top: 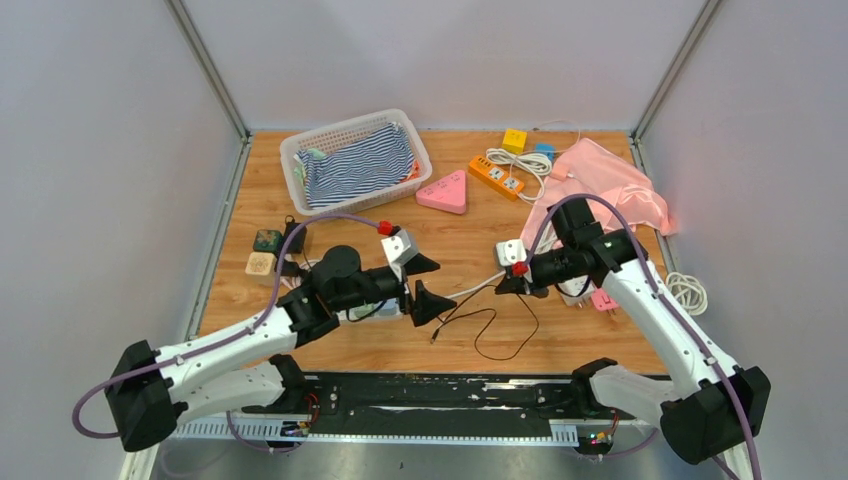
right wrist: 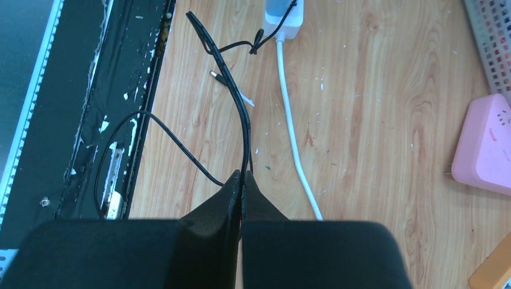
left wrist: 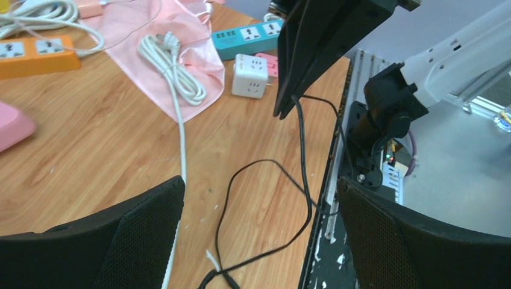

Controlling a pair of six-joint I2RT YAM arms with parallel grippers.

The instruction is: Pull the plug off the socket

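A pale blue plug (right wrist: 277, 6) sits on the white socket strip (right wrist: 291, 25) at the top of the right wrist view, with a thin black cable running past it. In the top view the strip is mostly covered by the left arm. My right gripper is shut on the black cable, which also hangs below its fingertips in the left wrist view. Right of the strip, my left gripper (top: 434, 284) stands open above the table. Its fingers (left wrist: 129, 235) are wide apart with nothing gripped, and a loop of the black cable (left wrist: 306, 174) lies beyond them.
A white cord (right wrist: 289, 120) runs from the strip across the wood. Further back are a pink triangular block (top: 445, 193), an orange strip (top: 495, 178) and a basket (top: 428, 165). Pink cloth (top: 640, 195) and a teal strip (left wrist: 253, 37) lie to the right. The grippers are close together.
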